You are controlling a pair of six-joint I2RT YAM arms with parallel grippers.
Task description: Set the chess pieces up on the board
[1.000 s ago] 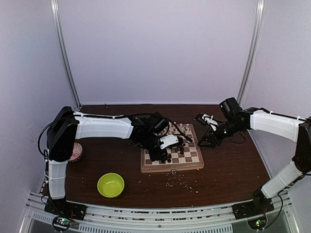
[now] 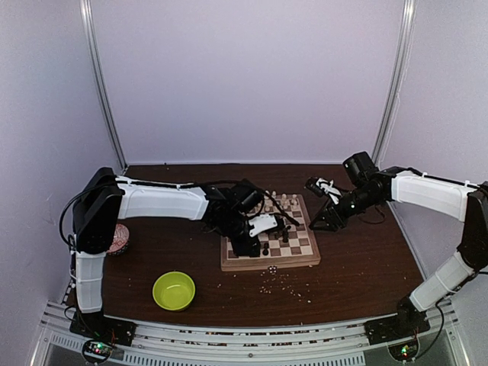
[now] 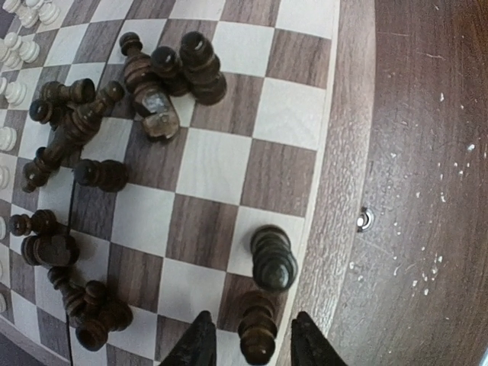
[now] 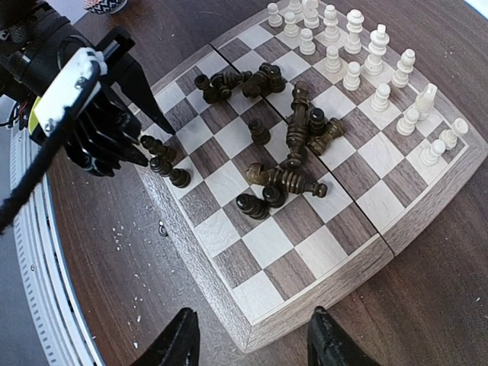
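Observation:
On the chessboard (image 2: 301, 252), white pieces (image 4: 377, 49) stand in rows along one side; dark pieces lie jumbled or stand near the middle. My left gripper is low over the near edge squares, its fingers part open on either side of a dark piece (image 3: 258, 332); contact cannot be made out. Another dark piece (image 3: 272, 259) stands just beside it. My right gripper hangs open by the board's right side in the top view, with nothing between its fingers.
A green bowl (image 2: 174, 290) is on the table at front left, and a patterned bowl (image 2: 118, 239) is at left, partly behind the left arm. Small white bits lie in front of the board. The table right of the board is clear.
My left gripper has shifted very slightly over the board's near squares. The right arm and the pieces in view show no visible change.

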